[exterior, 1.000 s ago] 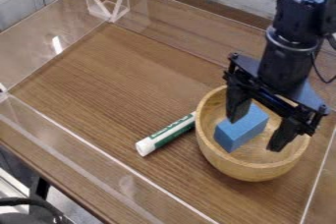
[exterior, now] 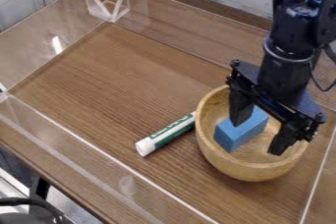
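Observation:
My black gripper [exterior: 258,120] reaches down from the upper right over a tan bowl [exterior: 262,167], its two fingers spread open. A blue block [exterior: 239,130] lies inside the bowl between the fingers, toward the left side; whether either finger touches it I cannot tell.
A white-and-green tube [exterior: 164,136] lies left of the bowl. The wooden table [exterior: 98,81] is mostly clear on the left, with a white wire-like item at the far upper left and dark cables at the lower left corner.
The arm has shifted very slightly over the bowl; the bowl, block and tube look unmoved.

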